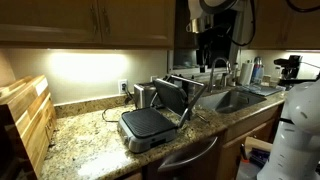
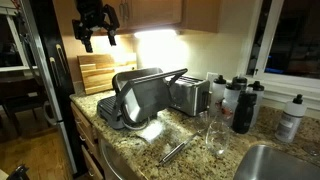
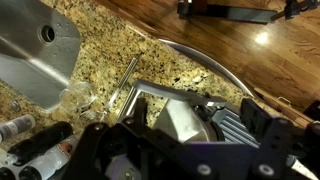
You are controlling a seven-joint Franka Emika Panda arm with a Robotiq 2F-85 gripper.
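A dark contact grill (image 1: 148, 124) stands open on the granite counter, its lid (image 1: 174, 97) tilted up on the sink side. In the second exterior view, the raised lid (image 2: 150, 95) shows its smooth outer side toward the camera. High above the counter, well clear of the grill, hangs my gripper (image 2: 100, 44). Its two fingers stand wide apart with nothing between them. From the wrist view, the gripper faces down over the counter's front edge, with part of the grill (image 3: 238, 130) below it.
Behind the grill stands a silver toaster (image 2: 186, 92). A long metal utensil (image 2: 178, 150) and a clear glass (image 2: 217, 138) lie toward the sink (image 1: 228, 102). Several bottles (image 2: 243, 108) line the wall. Wooden boards (image 1: 25, 122) lean at the far end. Upper cabinets (image 1: 85, 22) hang overhead.
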